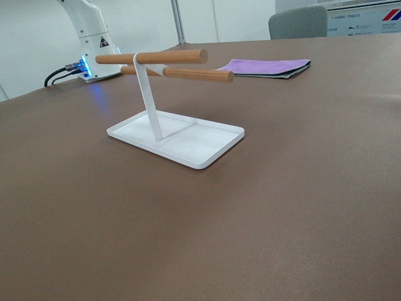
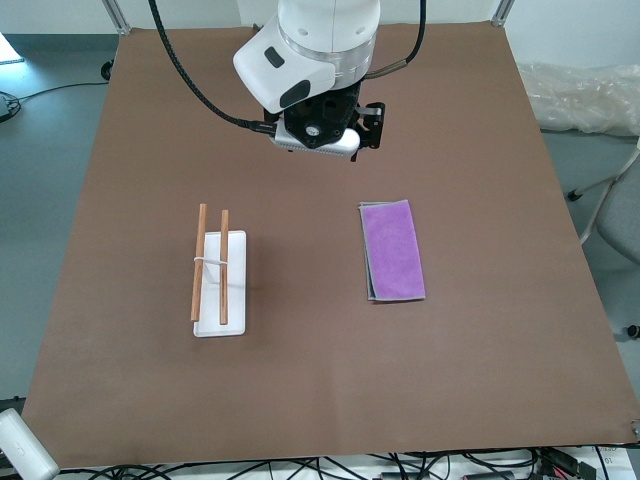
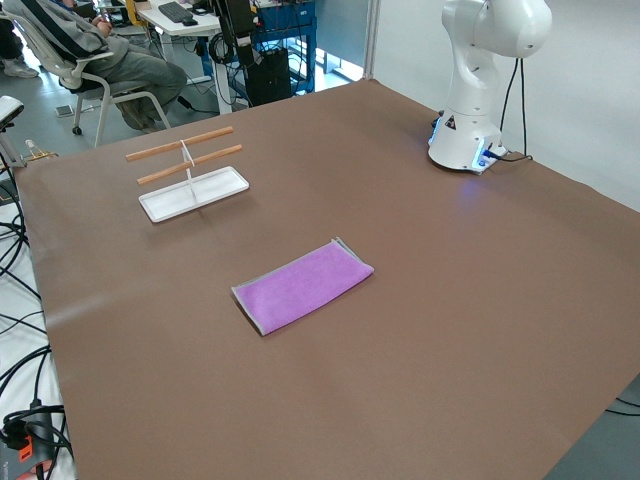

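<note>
A folded purple and grey cloth (image 2: 393, 250) lies flat on the brown table, right of a small white rack with two wooden bars. The rack's tray (image 2: 236, 310) shows in all three views, its bars (image 1: 169, 57) raised on a white post. My gripper (image 2: 350, 140) hangs at the back of the table in the left camera view, above and behind the cloth and rack; its fingers are mostly hidden under the arm's head, so their state is unclear. The cloth also shows in the right camera view (image 3: 300, 285).
The brown table (image 3: 380, 390) has wide free room around cloth and rack. The arm's white base (image 3: 460, 140) stands at the back edge. Cables run along one table edge; a chair and a seated person are beyond the table.
</note>
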